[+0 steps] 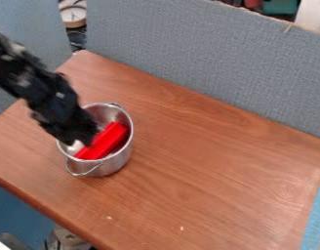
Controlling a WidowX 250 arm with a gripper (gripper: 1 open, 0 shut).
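Observation:
A metal pot (104, 166) with a thin wire handle stands on the left of the wooden table. Inside it lies a red object (102, 143) with a paler patch beside it. My black gripper (74, 132), blurred, is over the pot's upper left rim; whether it is open or shut, and whether anything is between its fingers, cannot be made out.
The wooden table (228, 166) is clear to the right of the pot. A grey padded wall (209, 59) runs along the back, with another panel at the left. A blue strip (312, 215) lies at the right edge.

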